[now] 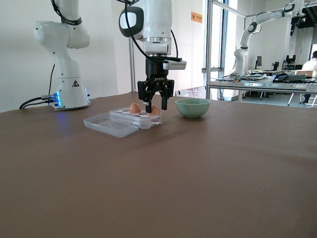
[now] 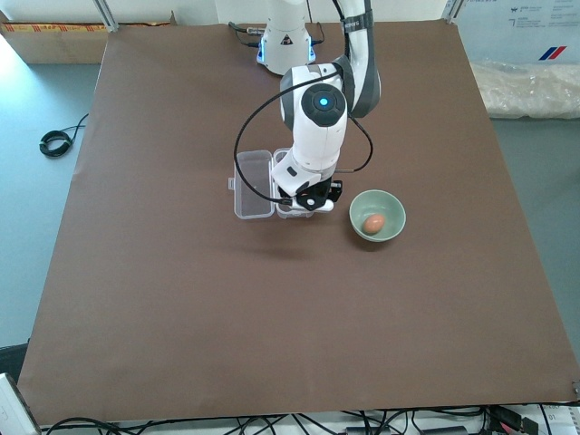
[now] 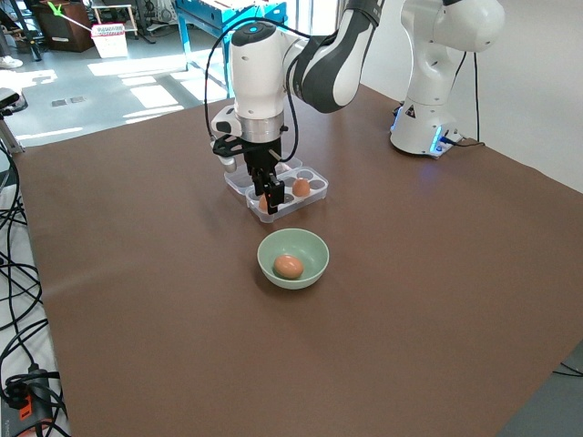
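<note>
The black gripper [image 1: 155,99] hangs low over a clear egg carton [image 1: 119,126] [image 3: 296,200] with its lid folded open, its two fingers apart just above one egg [image 1: 154,112]; I see nothing clearly held. A second egg [image 1: 135,108] [image 3: 301,188] sits in the carton. A pale green bowl [image 2: 377,233] [image 1: 192,111] stands beside the carton with one brown egg [image 2: 374,224] [image 3: 289,267] in it. In the left view the arm covers most of the carton's egg tray and the fingertips.
The brown table [image 2: 290,317] is clear around the objects, with free room in front. The white arm's base [image 1: 73,96] stands at the back. Cables run along the table's outer edge in the left and right views.
</note>
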